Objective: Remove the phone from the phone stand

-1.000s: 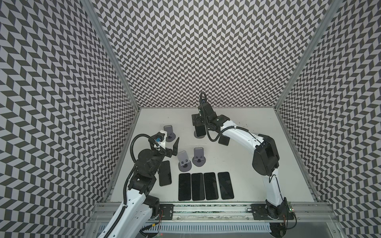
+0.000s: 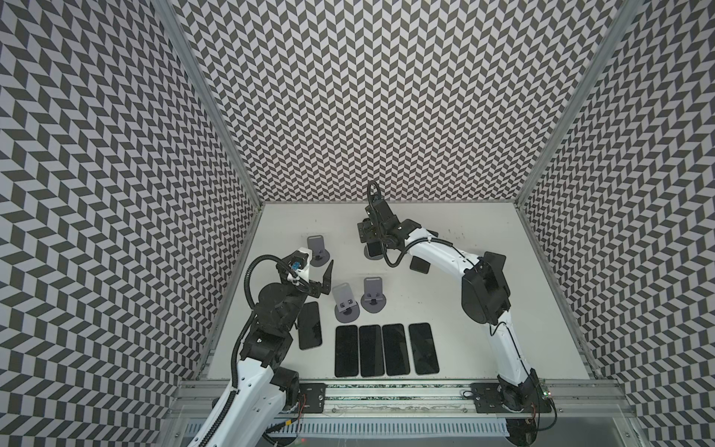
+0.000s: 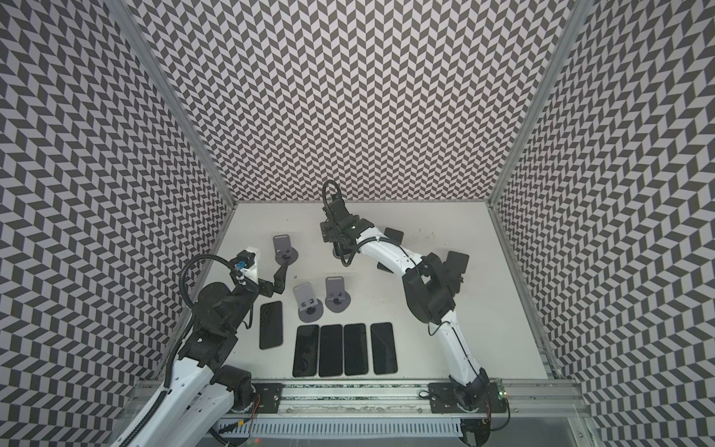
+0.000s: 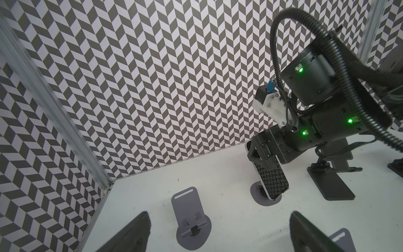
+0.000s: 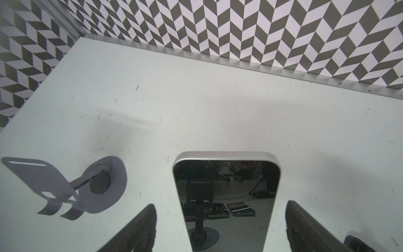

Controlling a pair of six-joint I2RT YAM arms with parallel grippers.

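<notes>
A black phone with a silver edge [image 4: 275, 178] leans upright on a stand whose round grey base [image 4: 256, 194] shows below it. My right gripper is open around the upper part of this phone, with a finger on each side and a visible gap between the phone's edges and the fingers. From above, the right hand hides most of the phone [image 2: 374, 248]. My left gripper is open with nothing between its fingers, at the left of the table near an empty grey stand [image 4: 189, 210].
Two more empty grey stands [image 2: 345, 299] are near the middle. Several black phones [image 2: 371, 350] lie flat in a front row, and one [image 2: 310, 325] lies beside the left arm. A black object with a flat base [image 4: 331, 184] stands right of the right hand. On the right of the table, another black object stands behind the right arm's elbow.
My right hand has shifted slightly left and lower over the phone, its arm leaning further left. The left arm and the phones have not visibly moved.
</notes>
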